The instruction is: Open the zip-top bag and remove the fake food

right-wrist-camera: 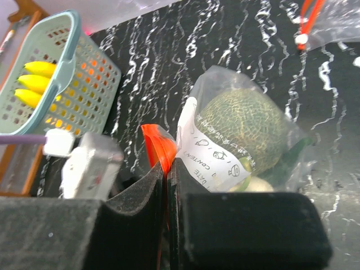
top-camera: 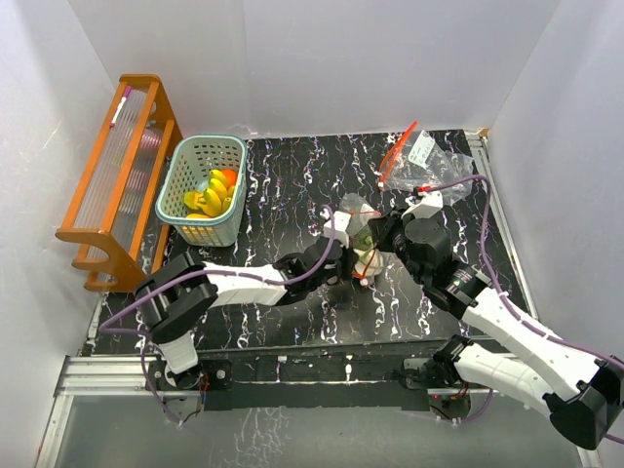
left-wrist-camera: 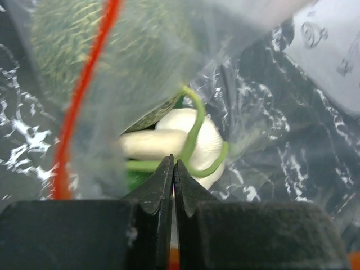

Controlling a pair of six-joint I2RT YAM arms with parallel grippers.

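Observation:
The clear zip bag, with orange zip edge and printed label, lies between the grippers at the table's centre, holding a netted green item and pale white food with green stems. My right gripper is shut on the bag's orange zip edge. My left gripper is shut beside the opened-out plastic, facing the food; whether anything thin sits between its fingers is hidden. In the top view both grippers partly cover the bag.
A basket of bananas and other fake food stands left, beside a wooden rack. Another orange-zipped bag lies at the back right. Dark marble table is clear behind the grippers.

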